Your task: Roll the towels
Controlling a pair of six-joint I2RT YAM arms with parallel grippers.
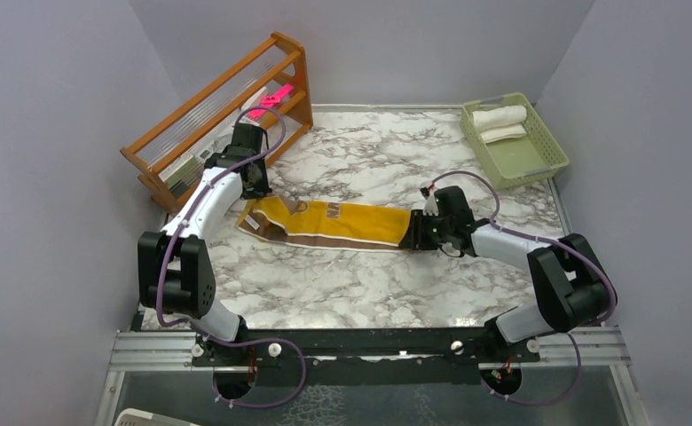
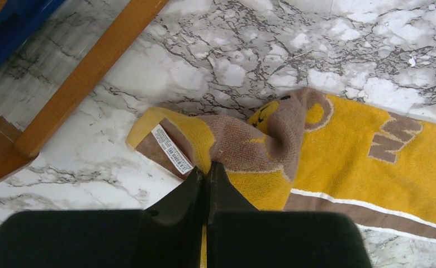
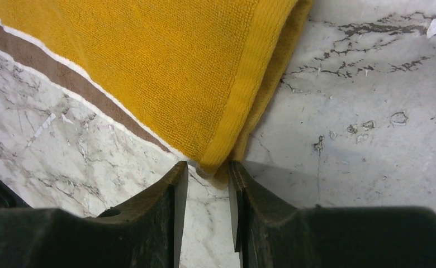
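Observation:
A yellow and brown towel [image 1: 360,220] lies lengthwise across the marble table, folded into a long strip. At its left end the cloth is bunched and raised, and a white label [image 2: 172,148] shows there. My left gripper is shut on a yellow fold of this end. Over at the right end, my right gripper stands part open at the towel's near corner. That corner [image 3: 216,174] sits between the fingertips, without both of them closed on it. The yellow hem [image 3: 241,84] shows two layers, slightly apart.
A wooden rack [image 1: 285,55] stands close behind the left arm. In the green basket [image 1: 538,155] at the back right are rolled white towels [image 1: 500,118]. Bare table [image 1: 360,288] lies in front of the towel and behind it.

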